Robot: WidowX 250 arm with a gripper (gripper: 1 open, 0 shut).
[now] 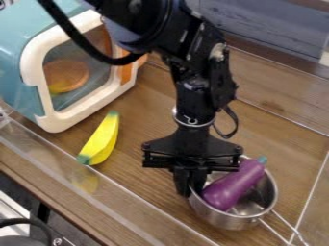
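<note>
My gripper (188, 179) hangs low at the left rim of a steel pot (240, 220), its fingers mostly hidden behind the wrist housing and the rim, so their state is unclear. A purple eggplant (234, 184) lies tilted in the pot, its green tip pointing to the upper right. A yellow banana (99, 140) lies on the wood surface to the left of my gripper.
A teal and white toy oven (52, 101) with an orange item inside stands at the upper left. A grey wall runs along the back right. Bare wood (161, 106) lies between oven and arm.
</note>
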